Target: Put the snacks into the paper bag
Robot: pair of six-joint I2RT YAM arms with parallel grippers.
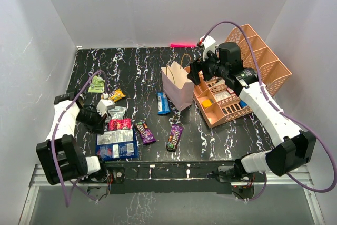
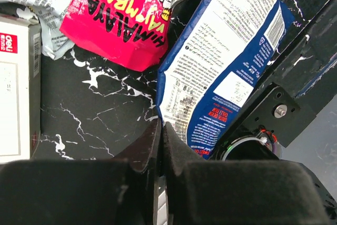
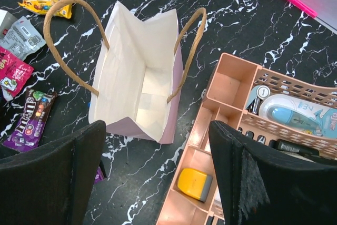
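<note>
The large blue snack packet (image 1: 117, 145) lies flat at the front left, its white printed back up. At its corner is my left gripper, fingertips together; no clear hold on the packet's edge shows. A red Himalaya packet (image 2: 121, 17) and a silver packet (image 1: 117, 113) lie behind it. Two purple packets (image 1: 145, 132) (image 1: 175, 136), a blue one (image 1: 163, 104), a yellow one (image 1: 117, 95) and a green one (image 1: 97, 84) are spread about. The paper bag (image 3: 137, 72) stands upright, its visible inside empty. My right gripper is open above its near right side.
An orange organiser (image 1: 210, 114) with small items stands right of the bag. A white box (image 2: 16, 88) shows beside the left gripper. A pink strip (image 1: 182, 45) lies at the back edge. Bare black marbled table (image 1: 142, 77) lies between the snacks and the bag.
</note>
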